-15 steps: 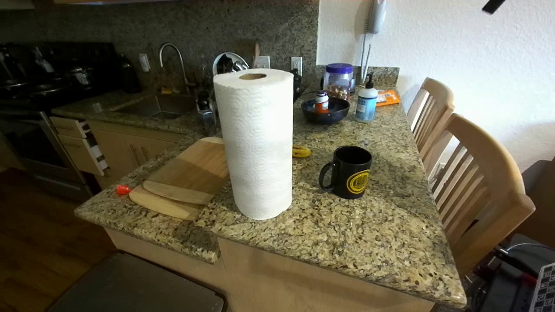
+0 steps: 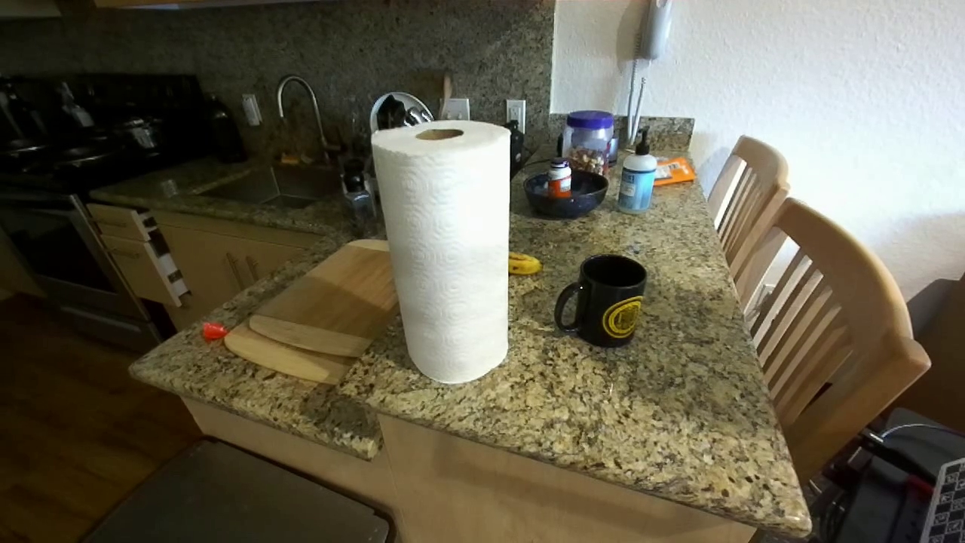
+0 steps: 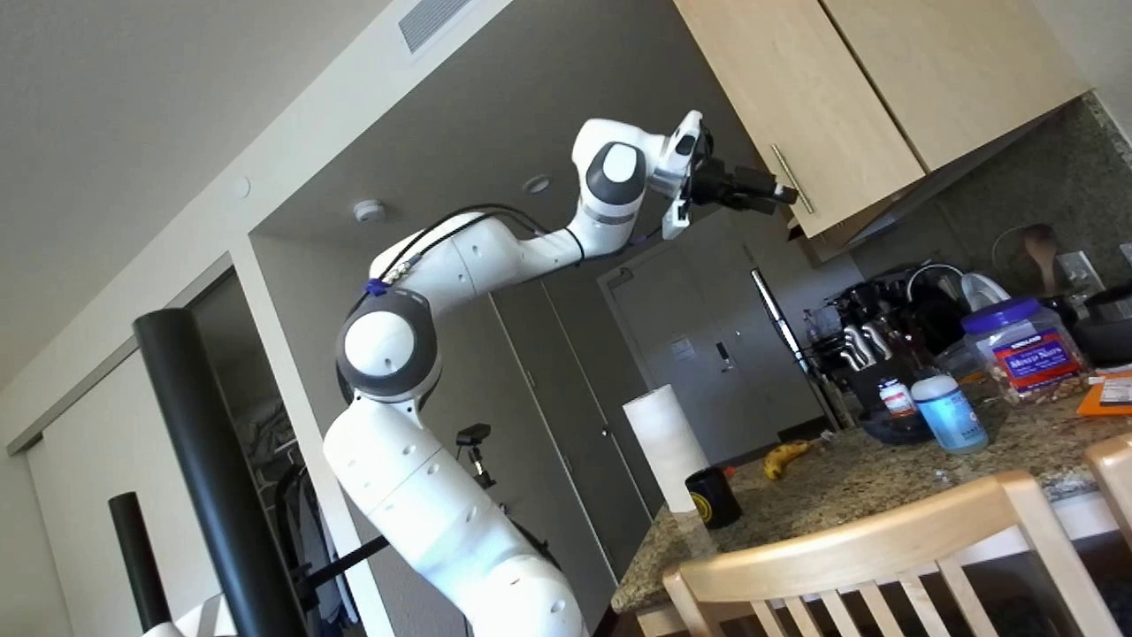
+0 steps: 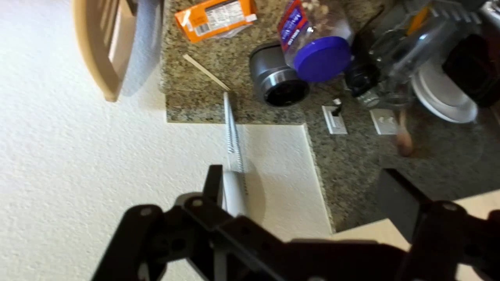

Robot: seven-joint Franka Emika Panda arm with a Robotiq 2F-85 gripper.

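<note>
My gripper stands open in the wrist view, with nothing between its two black fingers. In exterior view 2 the arm holds the gripper point(image 3: 783, 195) high, close to the upper cabinet and well above the counter; exterior view 1 does not show it. On the counter a white paper towel roll point(image 2: 448, 258) stands upright. A black mug point(image 2: 612, 303) with a yellow emblem is to its right, and a banana point(image 2: 524, 263) is partly hidden behind the roll. Further back, a dark bowl point(image 2: 567, 200) contains a small pill bottle point(image 2: 560, 179), beside a blue soap bottle point(image 2: 638, 181).
Two wooden cutting boards point(image 2: 326, 294) lie left of the roll. A purple-lidded nut jar point(image 2: 589, 145) and an orange packet point(image 2: 674, 171) are at the back. Wooden chairs point(image 2: 823, 326) line the right edge. A cabinet point(image 3: 822, 95) is near the gripper. The counter's front right is clear.
The counter objects have not moved.
</note>
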